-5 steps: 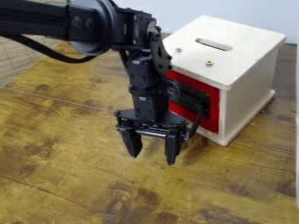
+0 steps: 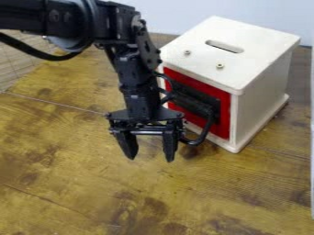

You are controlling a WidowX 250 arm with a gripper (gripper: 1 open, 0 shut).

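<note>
My black gripper [image 2: 149,144] hangs just above the wooden table [image 2: 73,184], pointing down, its two fingers apart with nothing visible between them. To its right and behind it stands a white wooden box [image 2: 255,92] with a slot on top and two small knobs. The box's front has a red panel [image 2: 223,127] with a dark middle, partly hidden by my arm and its cable.
The table is bare in front of and to the left of my gripper. A pale wall stands behind the box, and a light mesh panel lies at the upper left.
My arm and gripper have shifted left, and the gripper's fingers appear about as far apart as before. The box has not moved.
</note>
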